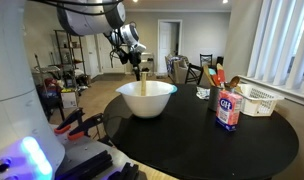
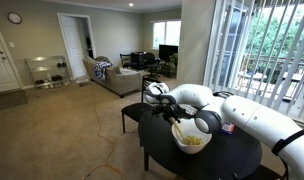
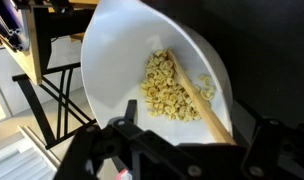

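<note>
A large white bowl [image 1: 140,101] stands on the black table, with small pale yellow pieces, like pasta or cereal [image 3: 164,84], lying in its bottom. A wooden stick or spoon handle [image 3: 199,97] leans in the bowl across the pieces and over its near rim in the wrist view; its upper part [image 1: 143,80] rises above the rim in exterior view 1. My gripper is open over the bowl, with nothing held between its fingers. In exterior view 2 the bowl [image 2: 192,139] is partly hidden behind the arm.
A red and white package [image 1: 229,109] stands right of the bowl on the table [image 1: 192,140]. Behind it are a dark holder with utensils [image 1: 215,88] and a white basket [image 1: 254,100]. The table's front middle is clear.
</note>
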